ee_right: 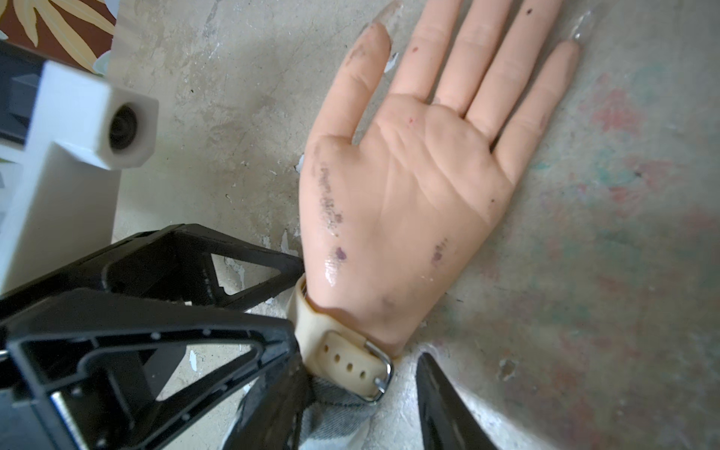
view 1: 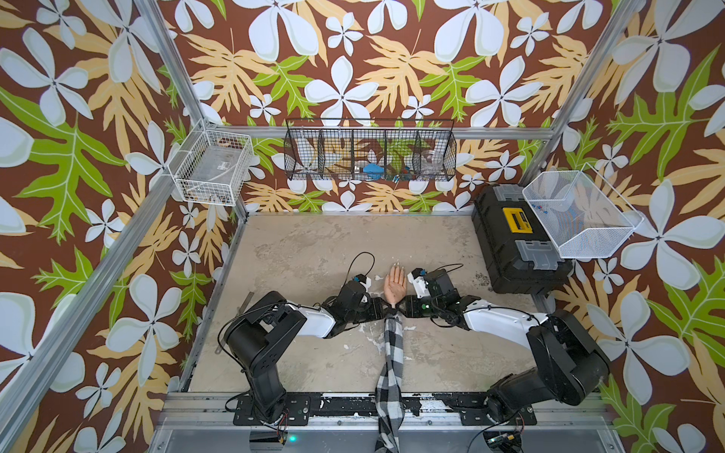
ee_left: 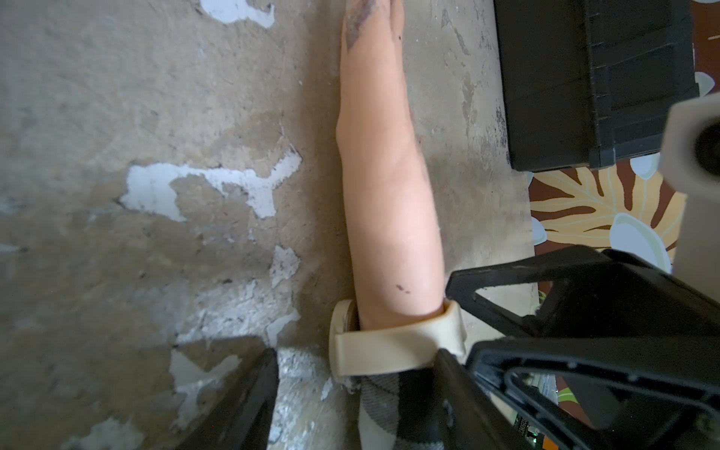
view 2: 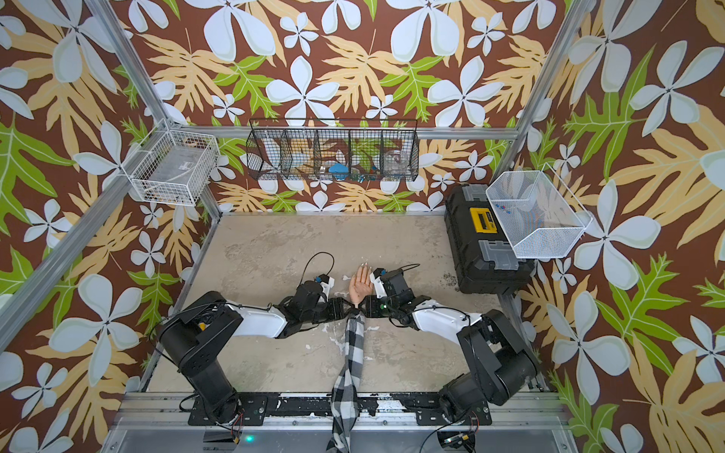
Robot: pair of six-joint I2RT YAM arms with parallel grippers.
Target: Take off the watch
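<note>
A mannequin hand (view 1: pixel 395 283) lies palm up on the table, with a checkered sleeve (view 1: pixel 392 355) below. A cream watch circles its wrist, its buckle (ee_right: pixel 378 373) and strap holes showing in the right wrist view. My left gripper (view 1: pixel 377 308) is at the wrist's left side, its fingers apart beside the watch in its wrist view. My right gripper (view 1: pixel 408 306) is at the other side, open, its fingers just below and beside the buckle. Whether either touches the strap is unclear.
A black toolbox (view 1: pixel 498 241) and white mesh basket (view 1: pixel 574 211) stand at right. Wire baskets (view 1: pixel 370 151) and a white rack (view 1: pixel 213 166) hang at the back. The back of the table (view 1: pixel 317 234) is clear.
</note>
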